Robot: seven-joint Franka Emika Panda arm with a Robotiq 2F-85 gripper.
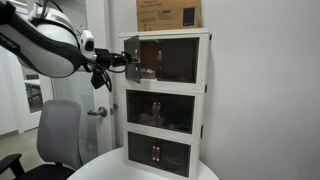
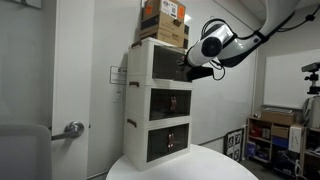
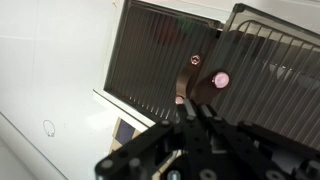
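A white cabinet of three stacked units (image 1: pixel 207 90) has dark paired doors with brown handles. The top unit's left door (image 1: pixel 132 60) stands swung partly outward, while its right door (image 1: pixel 178 60) is closed. At the swung door's handle is my gripper (image 1: pixel 128 60), shut. In the wrist view the brown strap handle (image 3: pixel 205 93) of this door runs in between the fingers, which hide its end. The neighbouring door's handle (image 3: pixel 184 80) lies free beside it. In exterior view 2 the gripper (image 2: pixel 186 68) is at the top unit's front.
Cardboard boxes (image 1: pixel 168 15) sit on top of the cabinet. It stands on a round white table (image 2: pixel 200 168). A grey chair (image 1: pixel 60 135) is at the left, near a door lever (image 1: pixel 98 112). The space right of the cabinet is clear.
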